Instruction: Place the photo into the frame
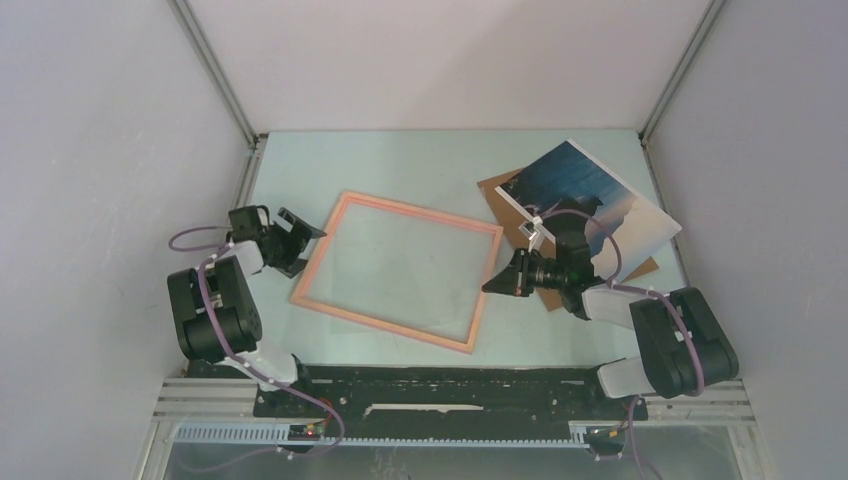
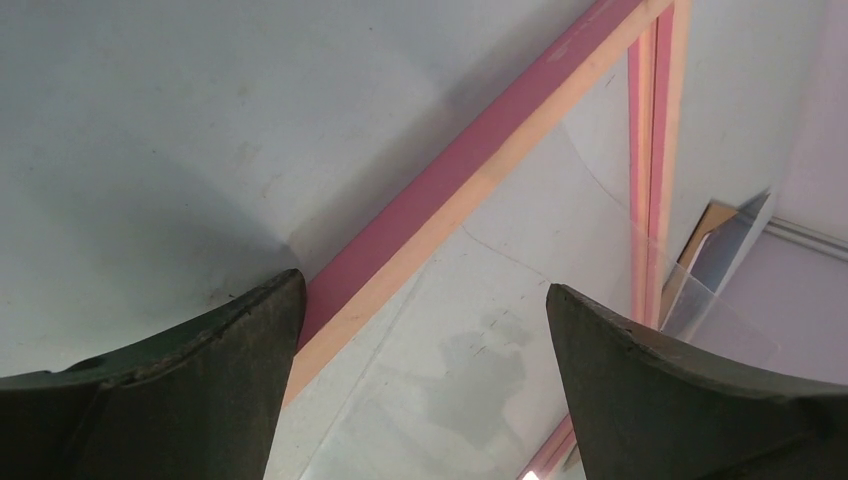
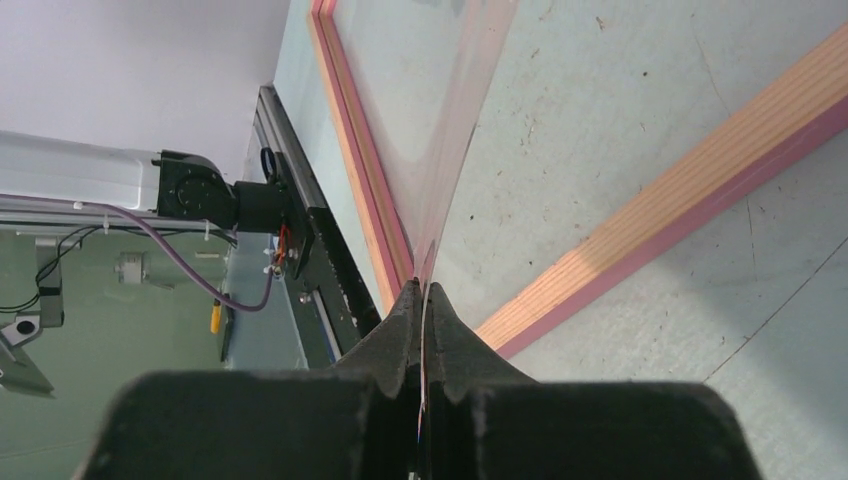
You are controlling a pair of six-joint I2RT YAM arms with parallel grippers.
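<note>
The pink-and-wood frame (image 1: pixel 415 211) lies tilted across the middle of the table. Its left bar (image 2: pixel 470 185) passes between the open fingers of my left gripper; one finger (image 2: pixel 292 300) touches or nearly touches the bar's outer side, and the other is over the inside. At the frame's right edge, my right gripper (image 1: pixel 488 290) is shut. A thin clear sheet (image 3: pixel 462 150), seen nearly edge-on, runs down between its fingertips. To the right lies the photo (image 1: pixel 575 175), dark blue with a pale border, partly under the right arm.
A brown backing board (image 1: pixel 498 198) lies beneath the photo, sticking out along its left side and front. The back of the table and the strip in front of the frame are clear.
</note>
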